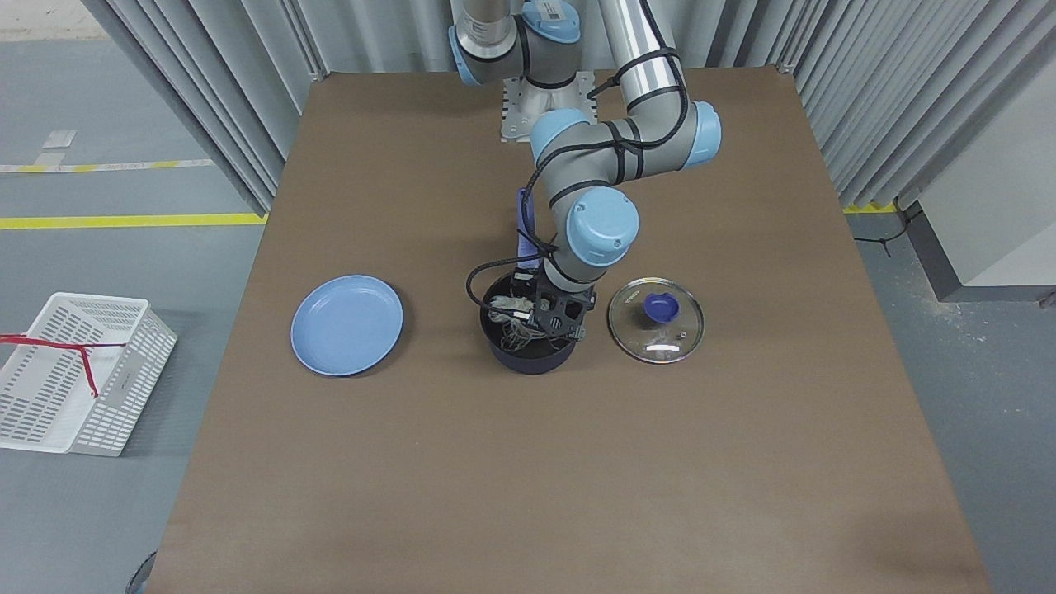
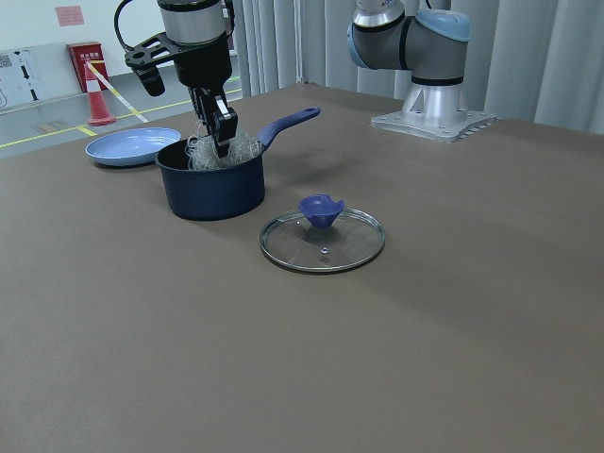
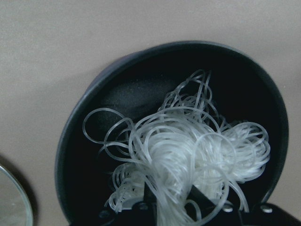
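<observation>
A dark blue pot (image 2: 212, 198) with a blue handle stands on the brown table, holding translucent white noodles (image 3: 188, 155). My gripper (image 2: 219, 142) points down into the pot among the noodles; in the wrist view its fingertips are covered by noodles, so I cannot see whether it is shut on them. A glass lid (image 1: 655, 337) with a blue knob lies to the right of the pot in the front view. A light blue plate (image 1: 346, 325) lies to the left, empty.
The front half of the table (image 1: 554, 475) is clear. A white plastic basket (image 1: 119, 416) stands on the floor at the left. The robot's base is at the back of the table.
</observation>
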